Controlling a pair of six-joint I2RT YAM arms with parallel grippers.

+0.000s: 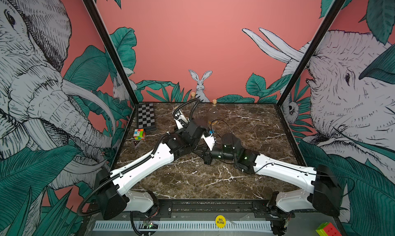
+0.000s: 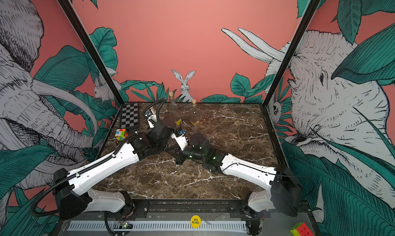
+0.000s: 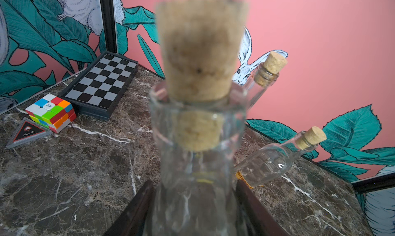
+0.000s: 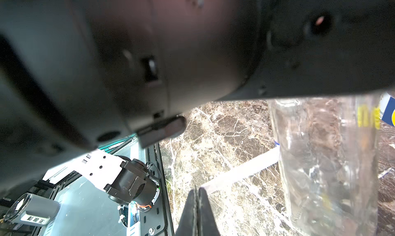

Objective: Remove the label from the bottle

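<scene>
My left gripper is shut on a clear glass bottle, whose neck holds a cork, seen close in the left wrist view. Its lower glass body fills the right of the right wrist view, beside my right gripper, which is shut at the bottom of that view. A white strip, probably label, runs from behind the bottle down to the right gripper's fingertips; whether they pinch it is hard to tell. In both top views the two wrists meet over the table's middle and hide much of the bottle.
Two other corked bottles stand behind on the marble table. A chessboard box, a Rubik's cube and an ALL IN triangle lie at the left. The table's right and front are clear.
</scene>
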